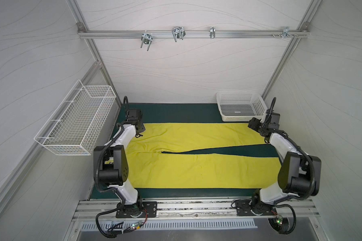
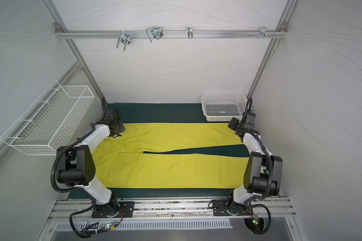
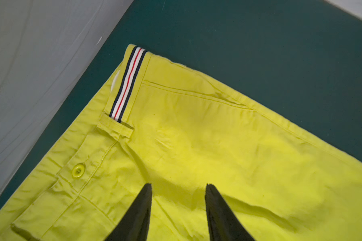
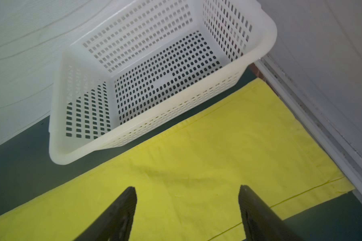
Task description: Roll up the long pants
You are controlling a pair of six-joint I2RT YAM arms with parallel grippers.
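Note:
Yellow long pants [image 1: 197,172] lie flat across the green mat, waist at the left and legs stretching right. In the left wrist view the waist shows a striped band [image 3: 126,84], a button [image 3: 78,170] and folds. My left gripper hangs open over the waist, nothing between its fingers. My right gripper is over the far leg's hem end, its fingers apart with nothing between them.
A white plastic basket [image 4: 160,116] stands at the back right, just beyond the far leg. A wire basket [image 1: 70,120] is mounted at the left wall. Green mat [image 1: 177,112] is bare along the back, except at the right where the white basket stands.

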